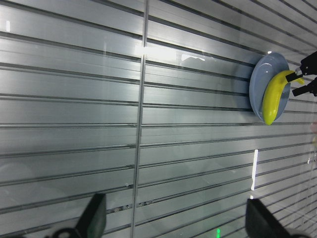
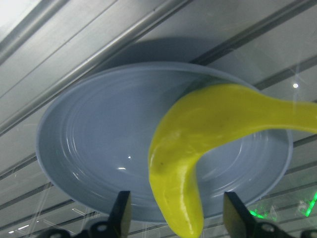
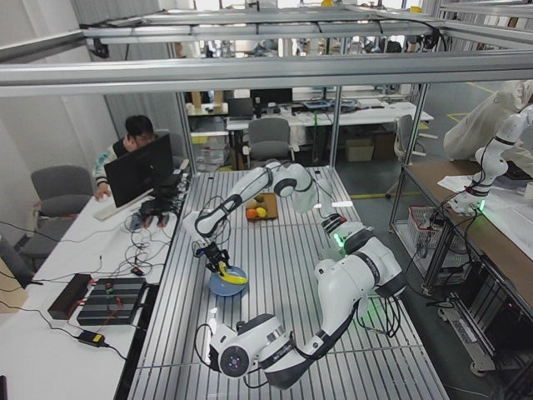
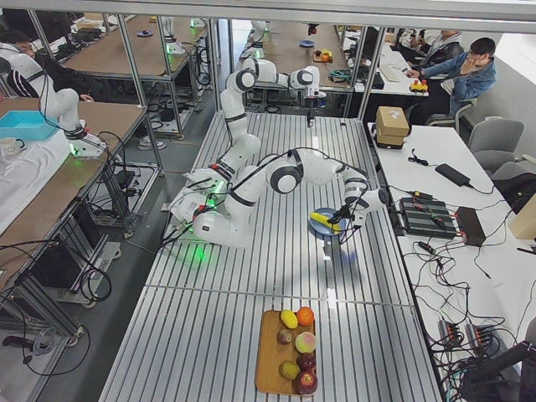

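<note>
A yellow banana (image 2: 178, 158) lies on a blue oval plate (image 2: 99, 129) on the slatted metal table, its ends reaching over the rim. My right gripper is open just above it, fingers apart on either side of the banana's end, seen also in camera right view beside the plate (image 4: 323, 230). My left gripper is open over bare slats, away from the plate, with nothing between its fingers.
A wooden tray (image 4: 268, 360) with several fruits stands at the other end of the table. White side tables with cables and boxes line one side. The slats around the plate are largely clear.
</note>
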